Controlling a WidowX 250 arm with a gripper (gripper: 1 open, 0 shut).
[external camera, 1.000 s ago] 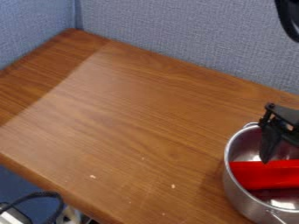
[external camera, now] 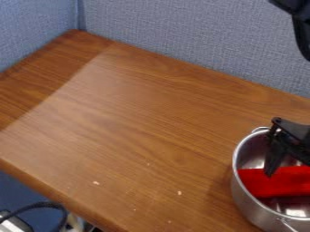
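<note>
A metal pot [external camera: 248, 201] stands at the right edge of the camera view, partly out of frame. A red object [external camera: 273, 181] lies inside it. My gripper [external camera: 277, 149] is black and reaches in from the right, its fingertips down inside the pot just above or at the red object. How far apart the fingers are, and whether they touch the red object, is hard to tell.
The wooden table [external camera: 121, 109] is clear to the left and behind the pot, up to grey fabric panels. Cables [external camera: 43, 207] lie beyond the table's near left edge.
My gripper has shifted slightly downward compared with a second ago. The pot and red object look unmoved.
</note>
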